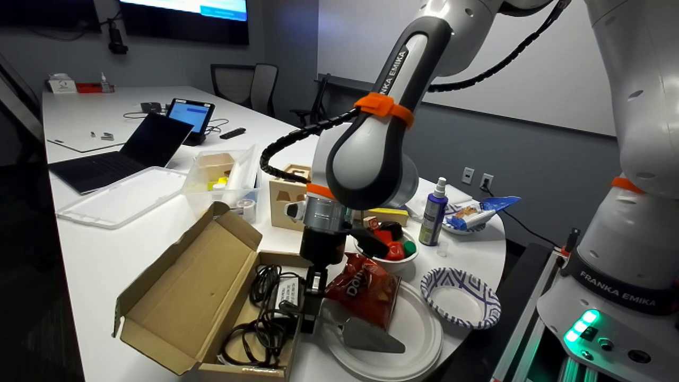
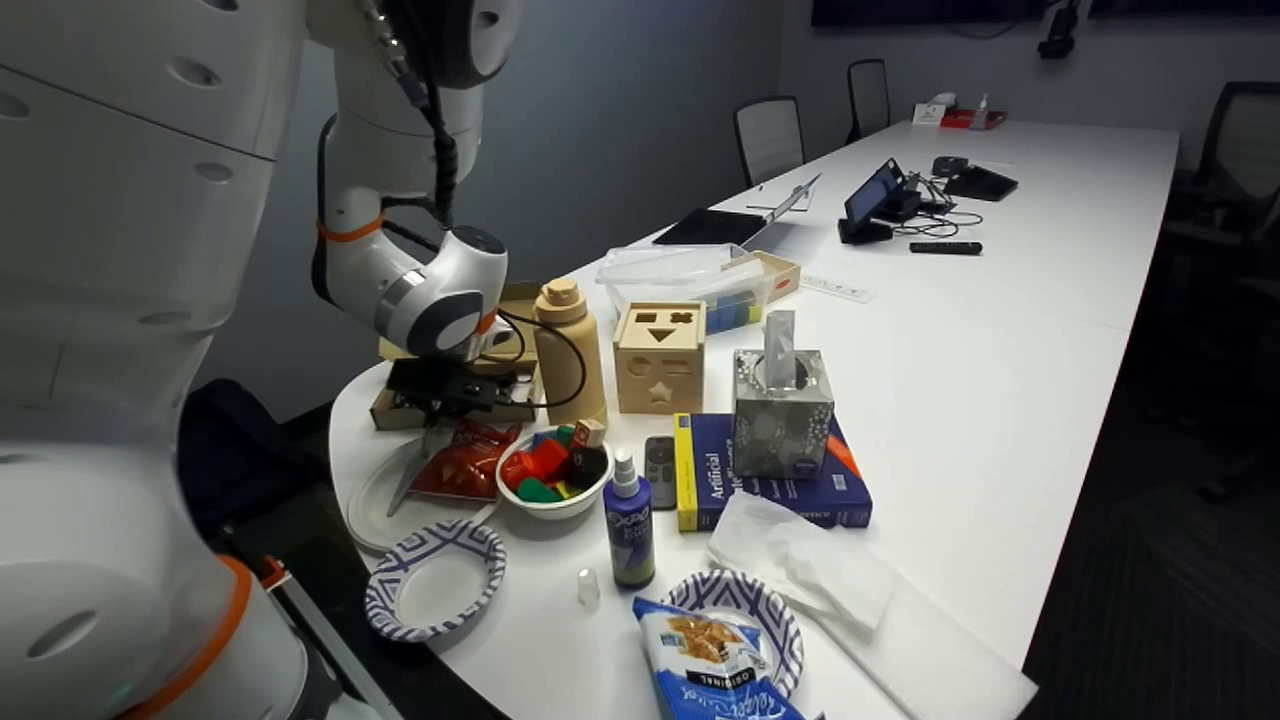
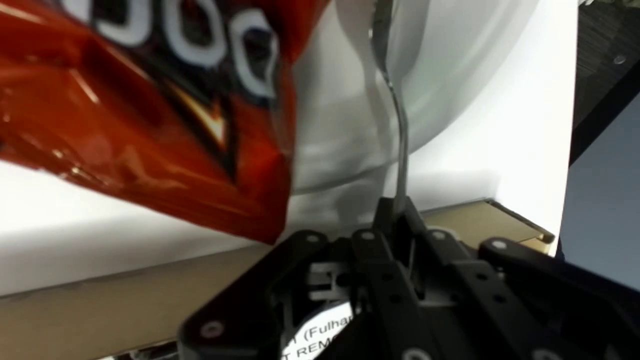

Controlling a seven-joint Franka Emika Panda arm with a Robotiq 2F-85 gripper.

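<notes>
A metal cake server has its broad blade over the white plate, beside a red Doritos bag. In the wrist view the server's thin neck runs down from the blade into my gripper, which is shut on its handle end. The Doritos bag fills the left of that view, with its lower corner close to my fingers. From the other side, the bag rests partly on the plate, and my gripper is behind it. Whether the blade touches the plate, I cannot tell.
An open cardboard box with black cables stands right beside my gripper. A bowl of toy blocks, a patterned paper bowl and a spray bottle are nearby. Free tabletop lies along the far right side in exterior view 2.
</notes>
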